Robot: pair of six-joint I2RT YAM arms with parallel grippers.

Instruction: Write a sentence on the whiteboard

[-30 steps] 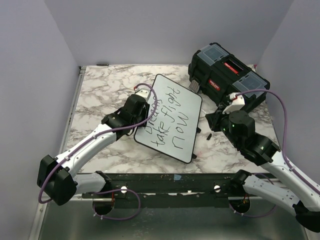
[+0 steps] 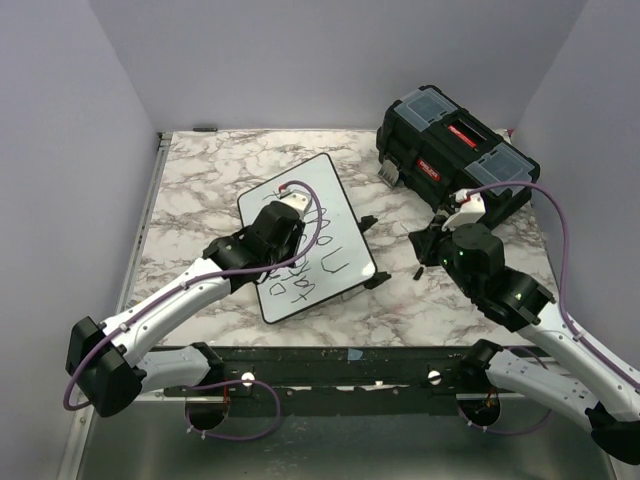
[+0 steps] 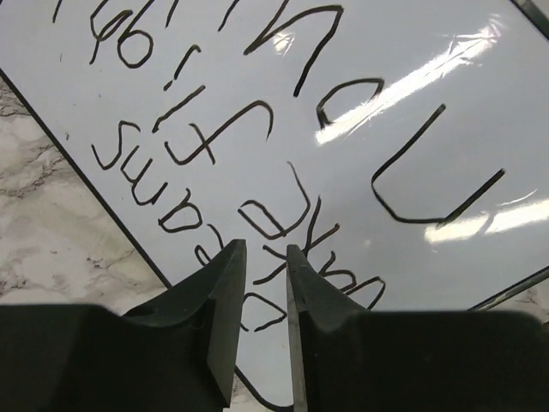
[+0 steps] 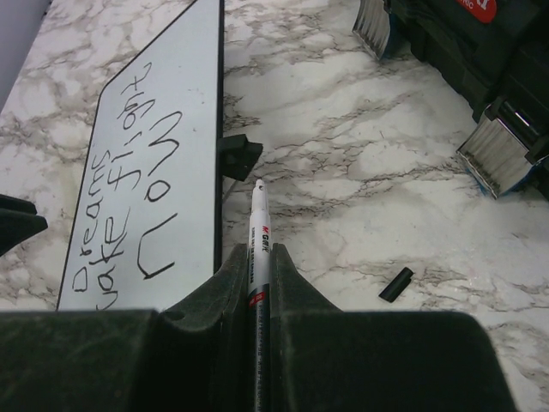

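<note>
The whiteboard (image 2: 340, 215) lies turned at an angle on the marble table, its upper end leaning left. Handwriting on it reads "Dreams take flight now" in the right wrist view. Over the board's left part is my left gripper, fingers parted with a gap and only the lettered surface (image 3: 403, 257) visible beyond. It hides some letters from the top camera. My right gripper, to the right of the board, is shut on a marker (image 4: 260, 227) with a white front half pointing away from it. A short black piece, like a marker cap (image 4: 396, 285), lies on the table.
A black toolbox (image 2: 455, 150) with metal latches stands at the back right. Black blocks (image 4: 238, 157) jut from the board's right edge. Bare marble (image 2: 205, 180) stretches to the board's left and behind it.
The whiteboard has turned counterclockwise, from leaning right through straight to leaning left, and shifted left. My left gripper has stayed near it, moving slightly. The right arm is almost unmoved.
</note>
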